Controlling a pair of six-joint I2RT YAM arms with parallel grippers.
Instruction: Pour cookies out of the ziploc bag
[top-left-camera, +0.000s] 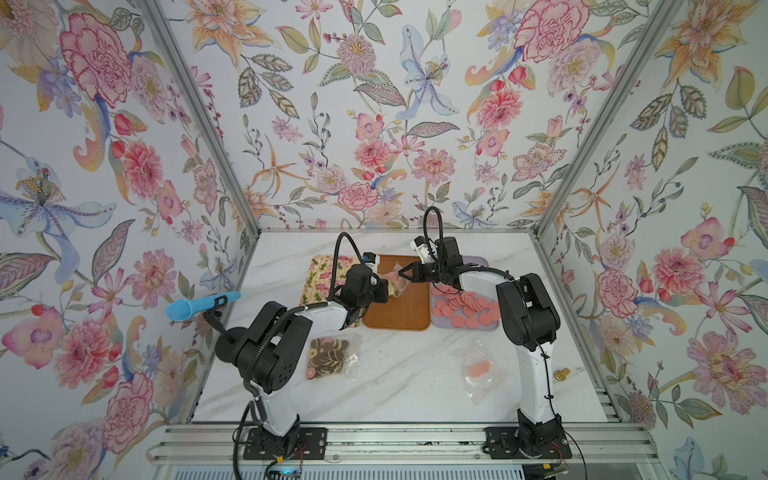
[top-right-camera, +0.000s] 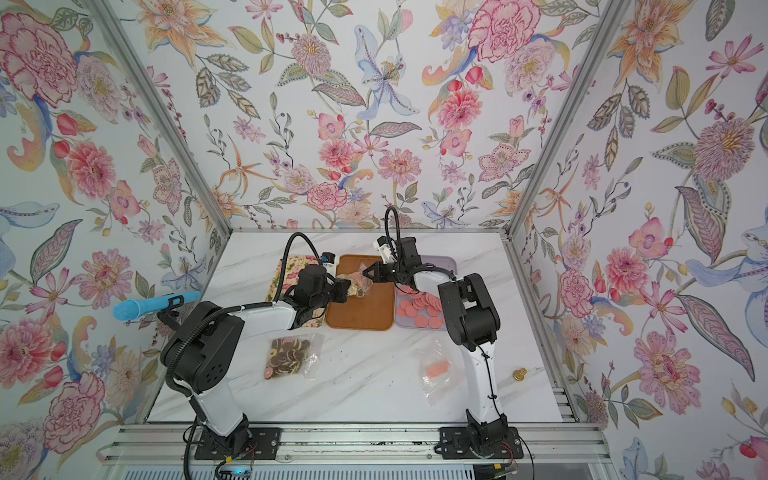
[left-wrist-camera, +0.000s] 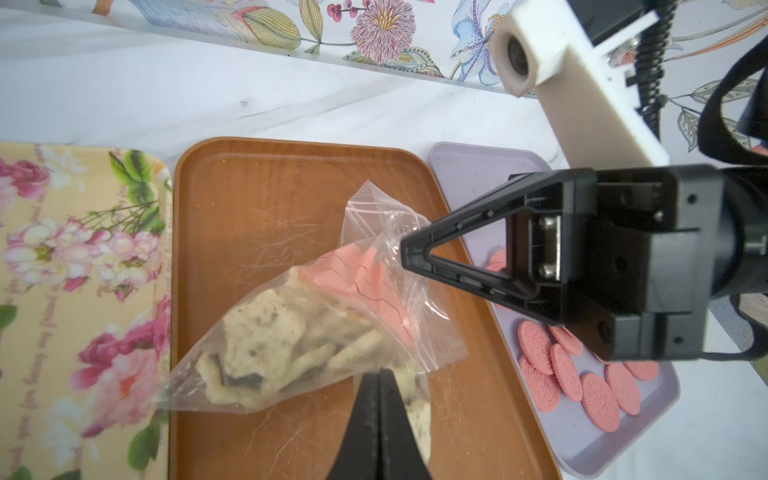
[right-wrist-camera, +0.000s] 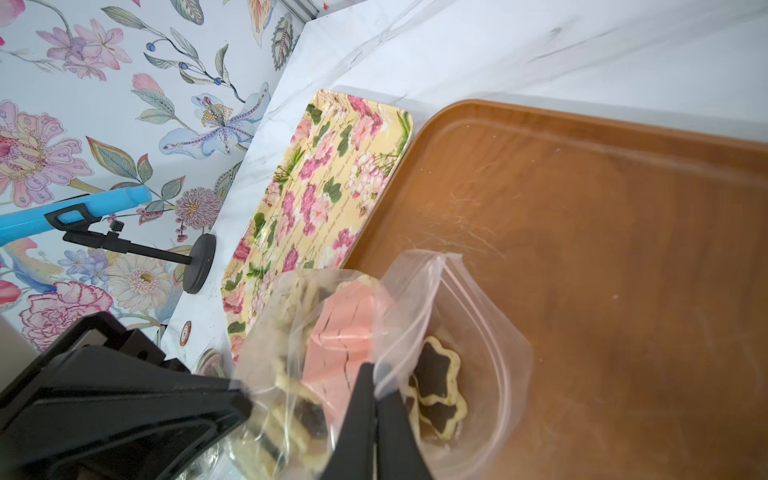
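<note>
A clear ziploc bag of star-shaped cookies with a pink label hangs over the brown tray between my grippers, its zip end gaping in the right wrist view, showing cookies (right-wrist-camera: 436, 376) inside. My left gripper is shut on the bag, low on its near side; in the right wrist view it is at the bag's left. My right gripper is shut on the bag beside the opening. Both grip only thin plastic, as far as shows.
A floral tray (right-wrist-camera: 304, 192) lies left, a lilac tray (left-wrist-camera: 480, 168) with pink cookies right. A bag of dark cookies (top-left-camera: 328, 357) and a bag with a pink label (top-left-camera: 480, 369) lie on the near table. A blue tool (top-left-camera: 192, 307) stands on a stand far left.
</note>
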